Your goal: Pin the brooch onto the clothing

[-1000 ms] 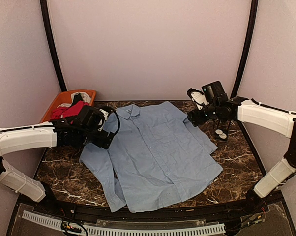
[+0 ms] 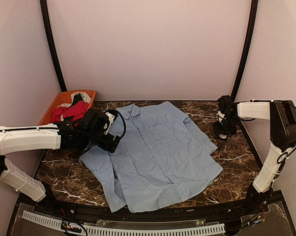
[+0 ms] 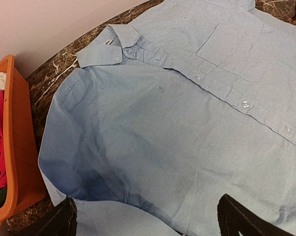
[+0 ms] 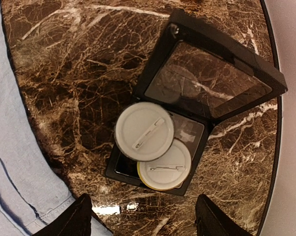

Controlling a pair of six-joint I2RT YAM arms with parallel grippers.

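A light blue shirt [image 2: 158, 152] lies spread, buttons up, on the dark marble table. In the right wrist view, two white pin brooches, one [image 4: 144, 131] overlapping the other [image 4: 165, 174], sit backs up in an open black case [image 4: 197, 150] with a clear lid. My right gripper hangs over that case, fingers apart at the near side, nothing between them. My left gripper is open above the shirt's left sleeve, with nothing held.
An orange basket [image 3: 13, 147] of red, white and dark clothes stands at the back left. Walls close in the table at back and sides. Bare marble [image 4: 69, 88] surrounds the case.
My right gripper has moved rightward from over the shirt's shoulder to above the brooch case, turning downward. The left arm has barely moved.
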